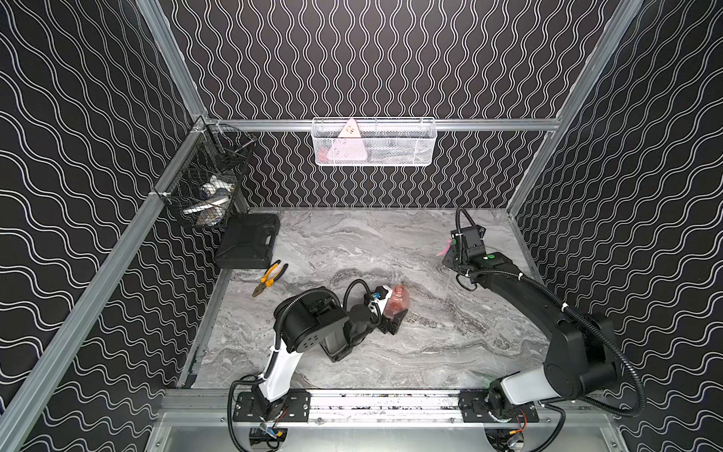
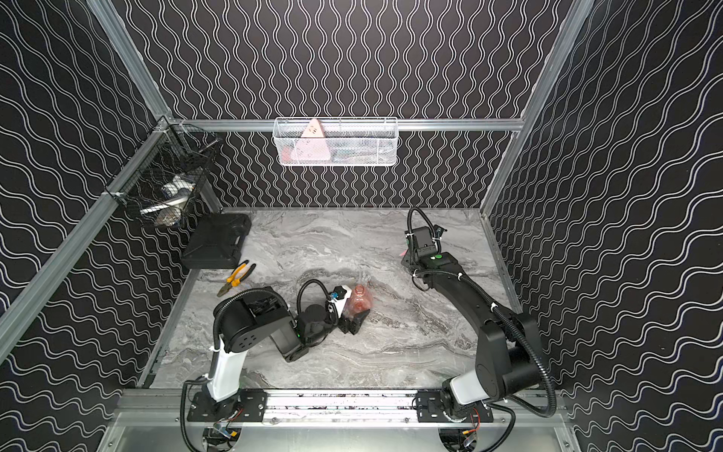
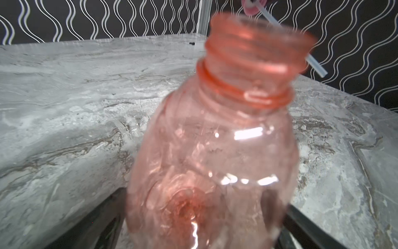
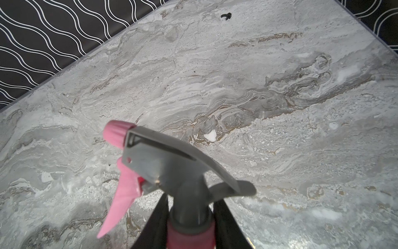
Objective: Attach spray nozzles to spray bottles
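A translucent pink spray bottle (image 3: 223, 157), open-mouthed with no nozzle on it, fills the left wrist view and leans a little. My left gripper is open around its lower body, one finger (image 3: 105, 224) on either side; firm contact cannot be made out. In the right wrist view, my right gripper is shut on the neck of a grey and pink spray nozzle (image 4: 165, 161). Its pale dip tube (image 3: 317, 66) shows behind the bottle in the left wrist view. From above, the bottle (image 1: 397, 300) is at mid-table, the nozzle's pink trigger (image 1: 444, 248) farther right and back.
Orange-handled pliers (image 1: 270, 278) and a black case (image 1: 247, 241) lie at the left. A white mesh basket (image 1: 403, 150) hangs on the back wall, a black wire basket (image 1: 188, 180) on the left. The marble-patterned table (image 1: 361, 241) is clear between the arms.
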